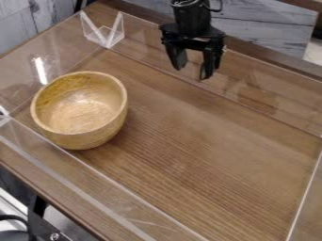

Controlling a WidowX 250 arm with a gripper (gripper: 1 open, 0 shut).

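Note:
The black robot arm with its gripper [191, 60] stands over the back of the wooden tray, near the top centre of the camera view. It points down toward the floor of the tray. The gripper's fingers are apart, and I see no object between them. A large tan bowl [78, 108] sits at the left front.
A small clear wire-like holder [101, 28] stands in the back left corner. A pale wooden wall [265, 28] runs along the back. The middle and right of the tray floor [201, 160] are bare.

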